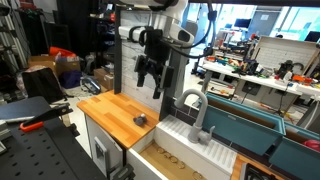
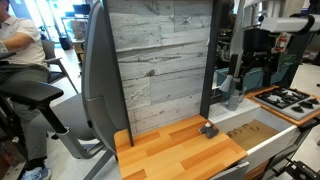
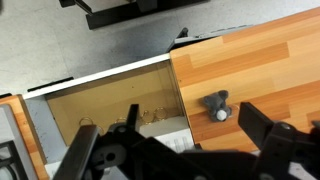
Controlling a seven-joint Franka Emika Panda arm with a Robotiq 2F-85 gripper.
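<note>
A small dark grey object (image 3: 217,101) with a pale round end lies on the wooden counter (image 3: 260,65); what it is cannot be made out. The same grey object (image 1: 140,119) sits near the counter's right edge in exterior view 1, and beside the sink in exterior view 2. Above the counter hangs my gripper (image 1: 150,87), pointing down. Its dark fingers (image 3: 128,118) stand wide apart in the wrist view, with nothing held between them. A clear gap separates the gripper from everything below.
An open drawer (image 3: 105,92) with several small hook-like shapes in it lies beside the counter. A grey faucet (image 1: 190,98) rises by the sink. A pale plank wall (image 2: 165,65) borders the counter. Most of the counter is bare.
</note>
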